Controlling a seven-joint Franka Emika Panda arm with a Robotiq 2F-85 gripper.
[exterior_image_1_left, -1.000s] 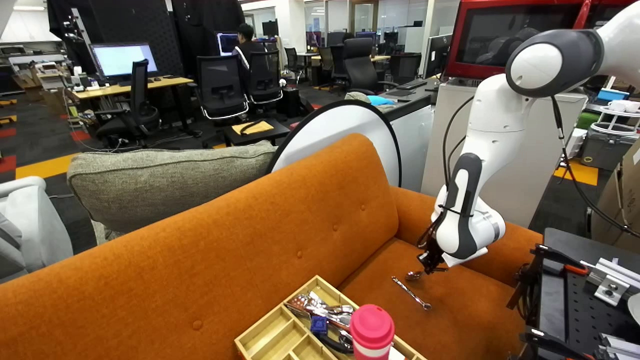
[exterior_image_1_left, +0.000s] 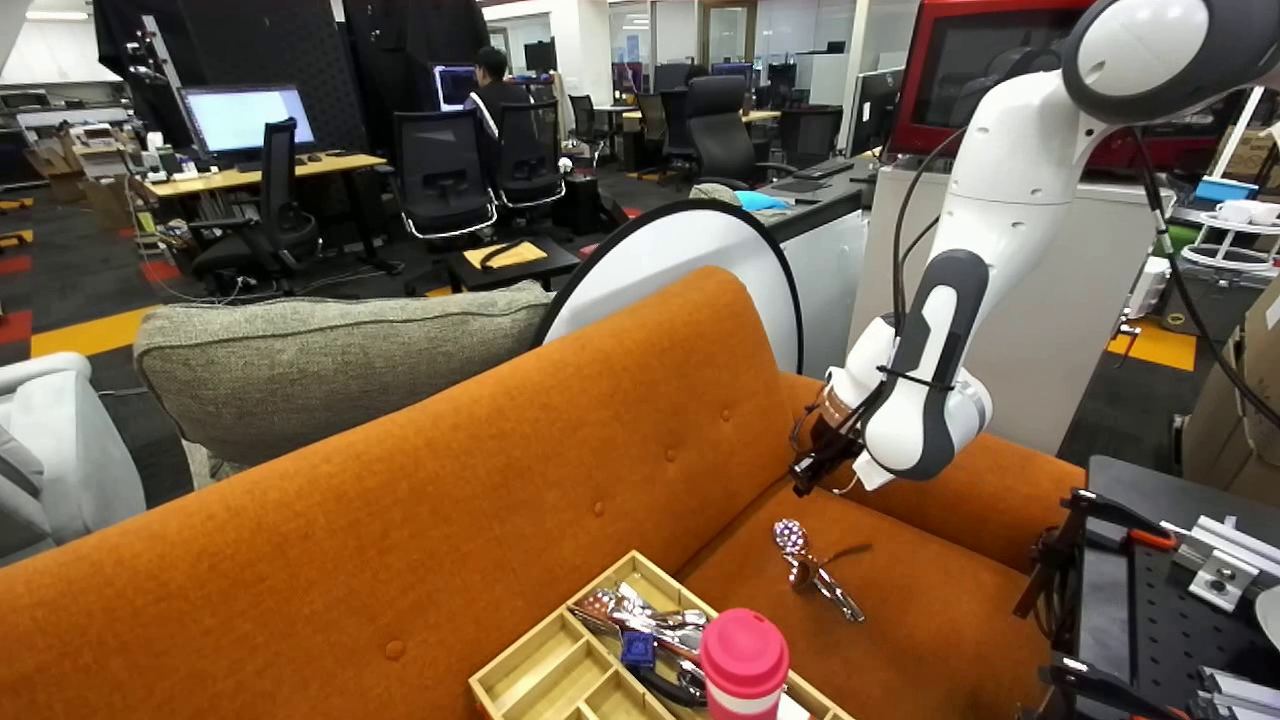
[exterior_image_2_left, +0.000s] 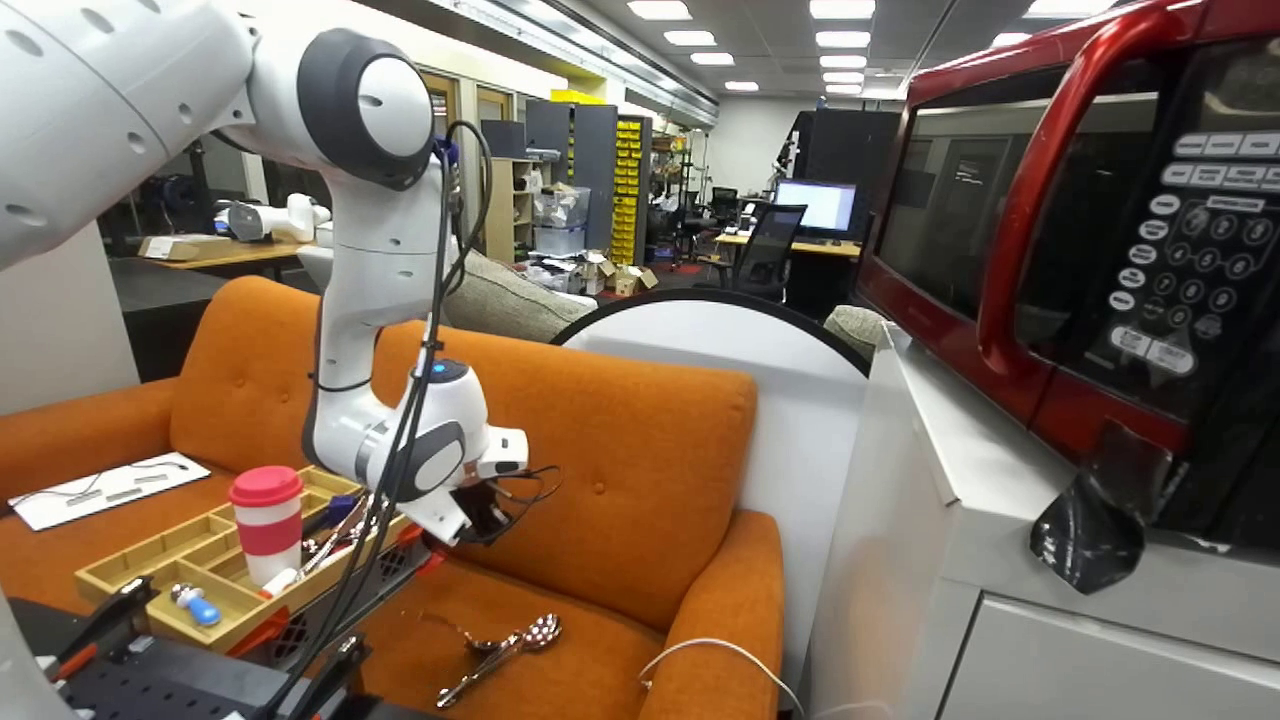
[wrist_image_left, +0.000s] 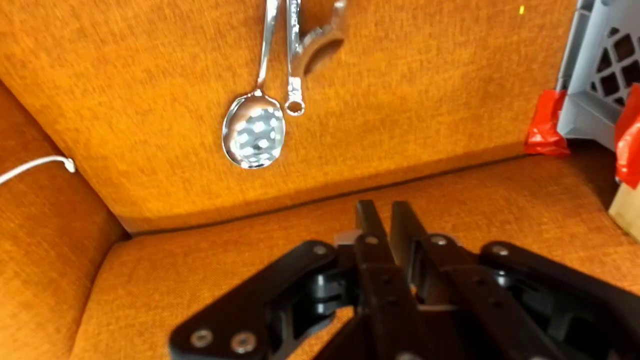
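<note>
My gripper is in the air over the seat of the orange sofa, near its backrest. In the wrist view the fingers stand close together with a narrow gap, and no object shows between them. A shiny metal spoon (wrist_image_left: 255, 129) lies on the seat cushion, apart from the gripper. Beside it is a thin metal handle with a ring end (wrist_image_left: 294, 107), and next to that a blurred curved metal piece (wrist_image_left: 324, 45). In exterior view 2 the spoon (exterior_image_2_left: 542, 630) lies below the gripper (exterior_image_2_left: 486, 522).
A wooden divided tray (exterior_image_1_left: 540, 672) holds metal utensils and a cup with a pink lid (exterior_image_1_left: 744, 654). A black workbench with clamps (exterior_image_1_left: 1152, 624) stands in front of the sofa. A white cable (exterior_image_2_left: 720, 648) lies over the armrest. The seat around the utensils is free.
The gripper has lifted and shifted toward the backrest, away from the utensils. The spoon's head now shows on the seat beside the metal handle, where only the handle lay alone before.
</note>
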